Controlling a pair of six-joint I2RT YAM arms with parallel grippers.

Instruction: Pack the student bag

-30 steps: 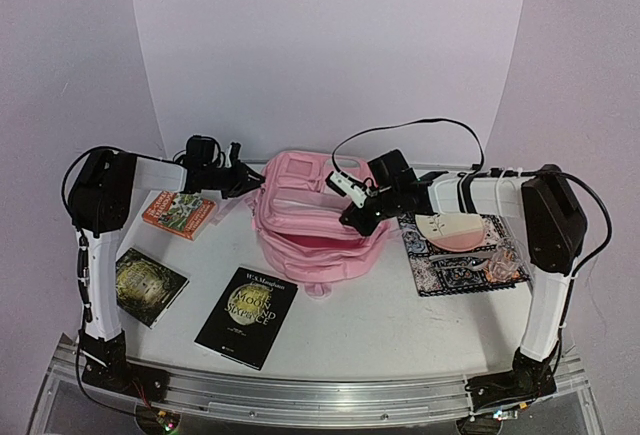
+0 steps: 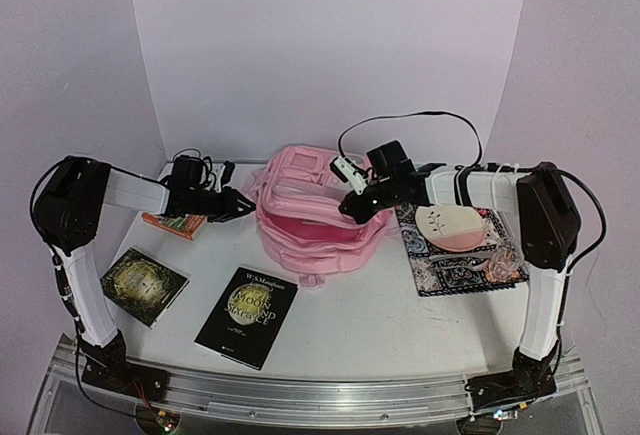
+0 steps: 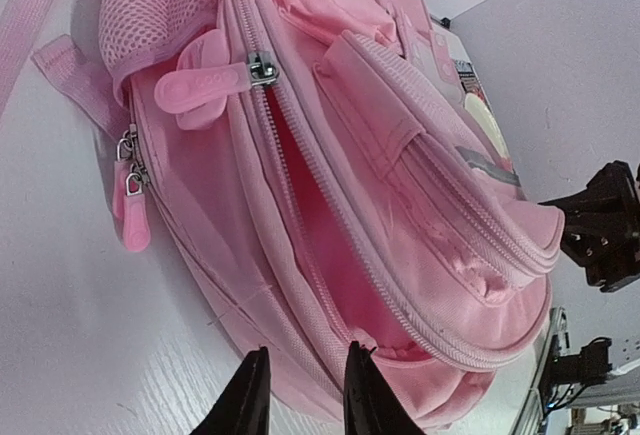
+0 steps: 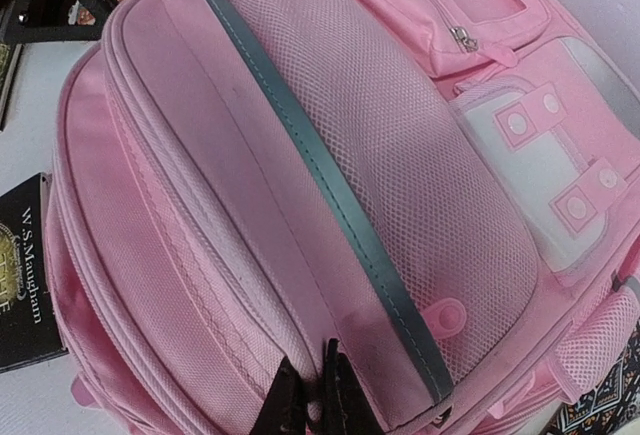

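The pink backpack (image 2: pixel 300 205) lies in the middle of the table, its main zipper undone and the mouth gaping toward the front. My right gripper is shut on the piped edge of the bag's flap (image 4: pixel 240 255), at the right end of the opening. By the bag's left side stands my left gripper, fingers apart, with the opening (image 3: pixel 320 225) beyond them and nothing gripped. A black book (image 2: pixel 247 317) lies in front of the bag, a dark book (image 2: pixel 143 286) at the left, and an orange book (image 2: pixel 175 225) partly under the left arm.
At the right, a patterned black-and-white folder (image 2: pixel 425 277) carries a round pink-and-cream item (image 2: pixel 450 227) and a clear bundled object (image 2: pixel 503 267). The front right of the table is bare. Walls close in the back and sides.
My left gripper has come forward and lower along the bag's left side, now covering part of the orange book. The bag's mouth gapes wider and its front has shifted slightly left. My right gripper barely moved.
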